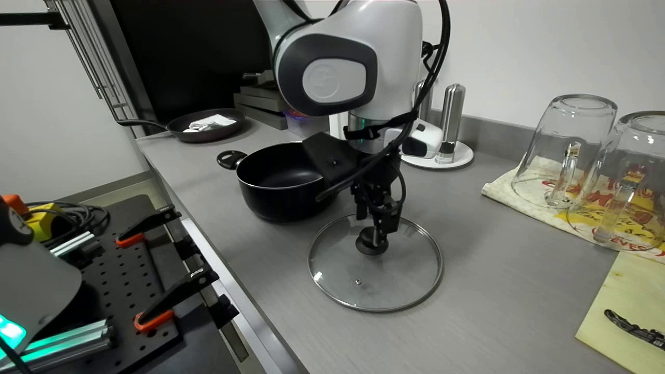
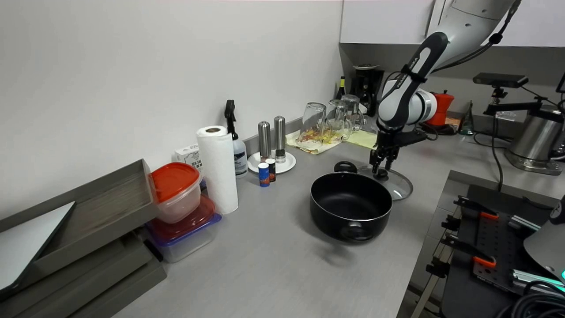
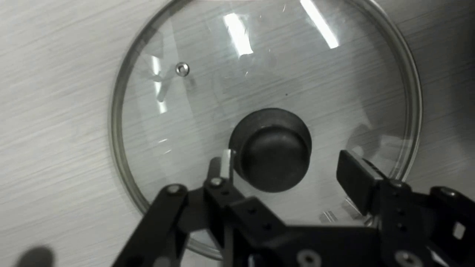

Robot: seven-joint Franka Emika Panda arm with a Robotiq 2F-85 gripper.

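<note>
A round glass lid (image 1: 399, 280) with a metal rim lies flat on the counter, its black knob (image 3: 275, 158) pointing up. Just at the knob is my gripper, fingers spread apart. In the wrist view one finger (image 3: 226, 164) appears close against the knob's left side, while the other finger (image 3: 356, 173) stands well clear on the right. Whether the near finger touches the knob I cannot tell. The uncovered black pot (image 2: 349, 209) stands beside the lid and looks empty.
Upturned glass mugs (image 1: 564, 149) stand on a cloth at the right in exterior view 1. Behind the arm, a white plate (image 1: 464, 156) holds metal grinders (image 2: 280, 138). A pan (image 1: 205, 124) lies far back. Counter in front of the lid is clear.
</note>
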